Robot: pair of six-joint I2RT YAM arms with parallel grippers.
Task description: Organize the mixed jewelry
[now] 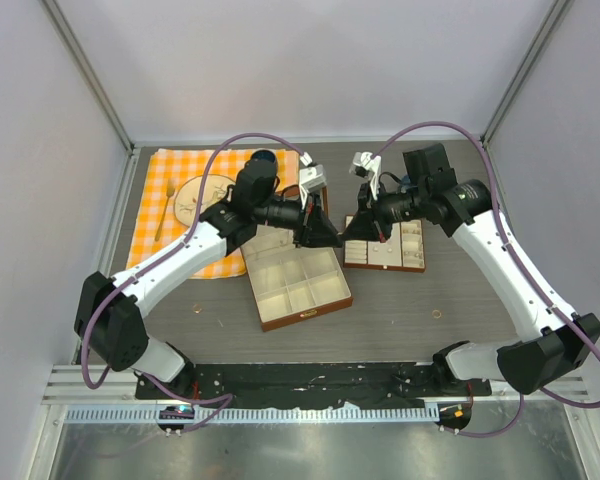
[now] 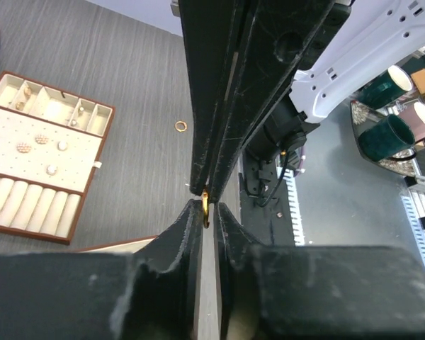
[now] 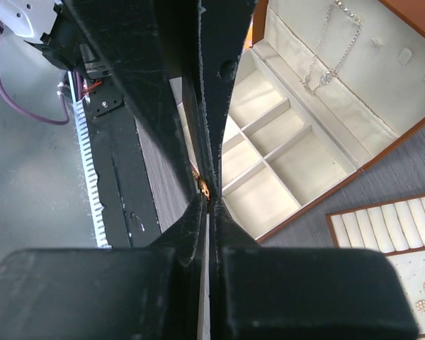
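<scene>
My two grippers meet tip to tip above the open jewelry box (image 1: pixel 300 310). A small gold piece (image 2: pixel 205 209) is pinched in my right gripper, whose fingers are shut on it. My left gripper has its tips at the same piece; whether they grip it cannot be told. A silver chain (image 3: pixel 312 78) hangs in the box lid. The ring tray (image 2: pixel 42 156) holds several studs and small pieces.
A gold ring (image 2: pixel 180 126) lies on the bare table, another (image 1: pixel 197 309) at left. An orange checked cloth (image 1: pixel 145 235) with a plate (image 1: pixel 188 200) is at the left. The front table is clear.
</scene>
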